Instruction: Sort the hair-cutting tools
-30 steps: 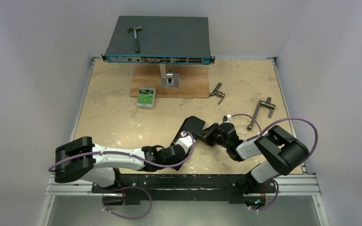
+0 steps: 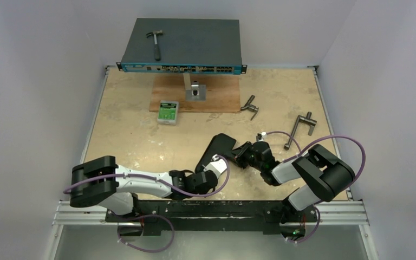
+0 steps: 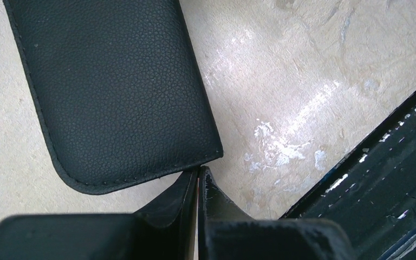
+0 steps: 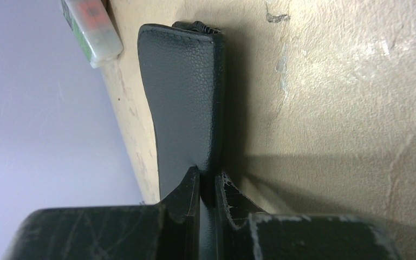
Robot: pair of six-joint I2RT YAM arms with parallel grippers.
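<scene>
A black leather case (image 2: pixel 215 146) lies closed on the table, in front of the wooden board. My right gripper is shut on the case's long side, visible in the right wrist view, where a black zip or inner edge shows at its far end. My left gripper is shut at the case's rounded short end, its tips against or just under the stitched edge (image 3: pixel 141 181); I cannot tell whether anything is between them. No cutting tools are visible.
A green-labelled plastic box (image 2: pixel 167 112), two metal fittings (image 2: pixel 249 107) (image 2: pixel 300 127) and a network switch (image 2: pixel 180 43) with a hammer (image 2: pixel 156 46) on it stand behind and right. The table's left half is mostly clear. A dark front rail (image 3: pixel 390 173) borders the table.
My left arm has moved slightly to the right along the front of the case. The right arm and the case look still.
</scene>
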